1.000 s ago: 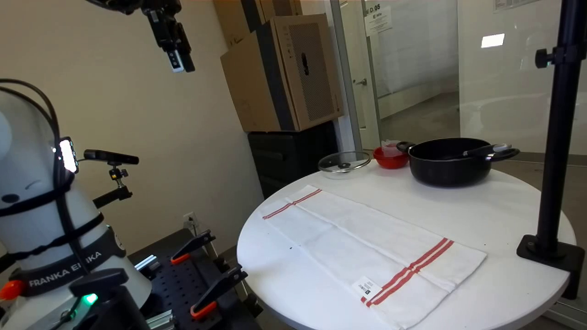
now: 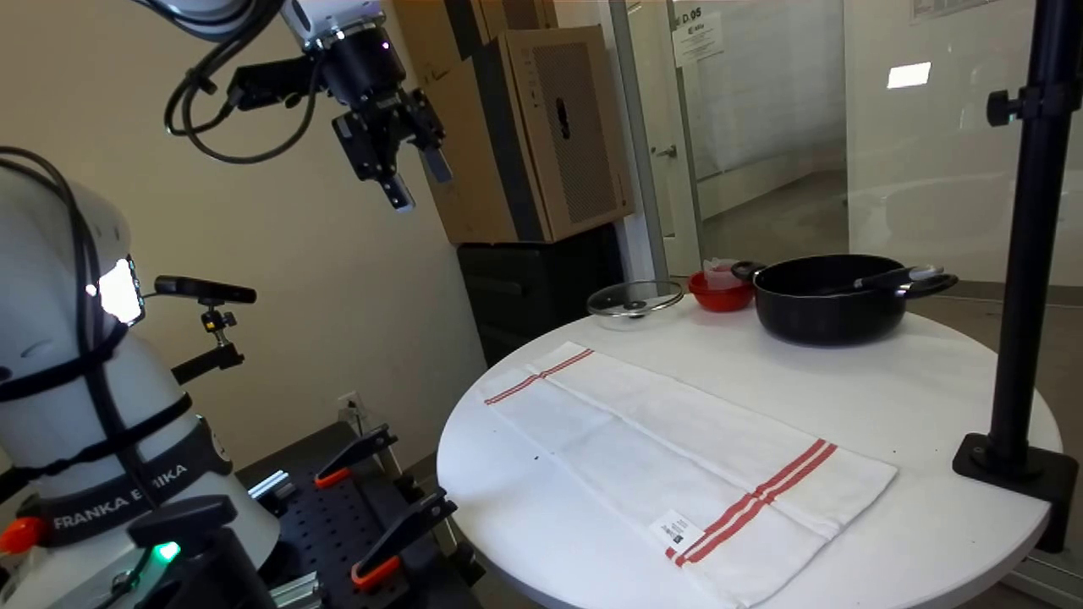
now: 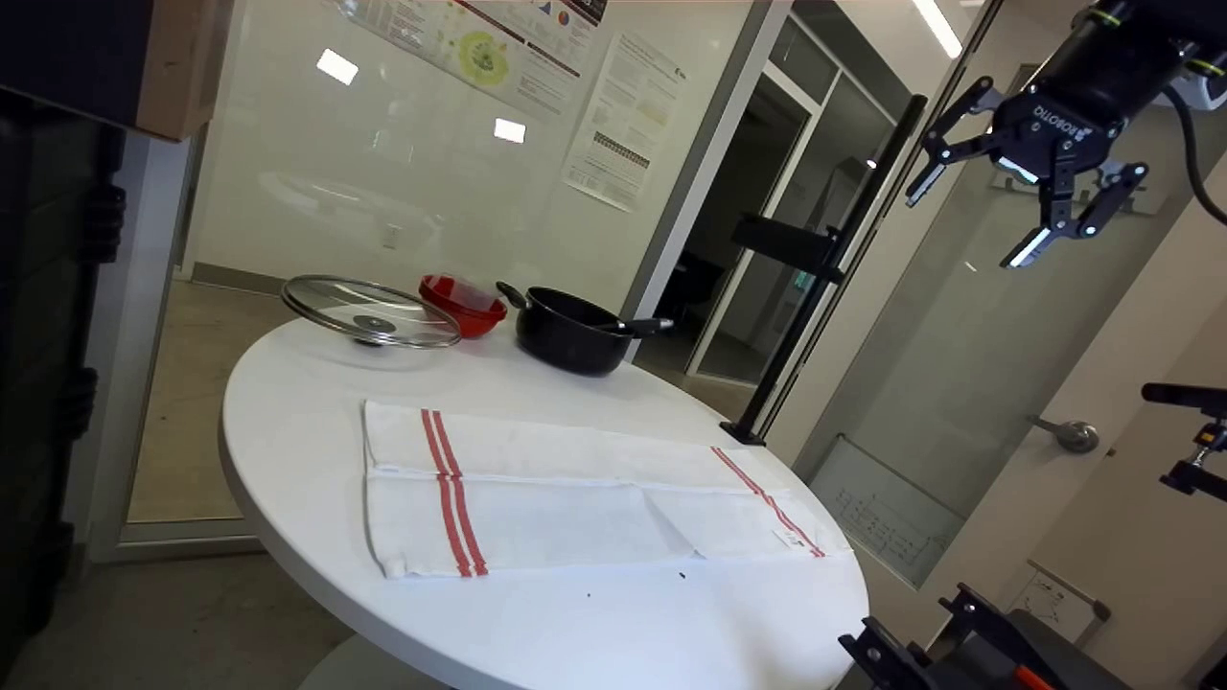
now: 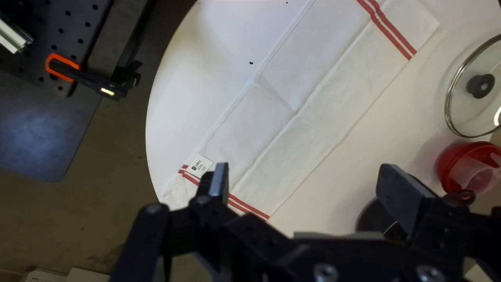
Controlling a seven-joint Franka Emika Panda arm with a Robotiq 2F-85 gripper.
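Observation:
A white towel with red stripes (image 2: pixel 650 436) lies folded and flat across the round table, its label near one striped end. High above the table's left side hangs my gripper (image 2: pixel 424 184), well clear of everything. In exterior view 2 the gripper (image 3: pixel 968 230) has its fingers spread wide, with nothing between them. From the wrist view, the towel (image 4: pixel 300 112) runs diagonally past the open gripper, whose left finger overlaps the striped end in the picture. The black pot (image 2: pixel 830 304) stands at the back with a utensil in it.
A glass lid (image 2: pixel 635 299) and a red bowl (image 2: pixel 721 294) sit beside the pot at the back. A black post (image 2: pixel 1023 254) is fixed at the table's right edge. Bare table (image 3: pixel 644 632) shows around the towel.
The arm has swung to the right and slightly down in exterior view 1, and the gripper has turned so both fingers show apart. The towel, pot, lid and bowl are unmoved.

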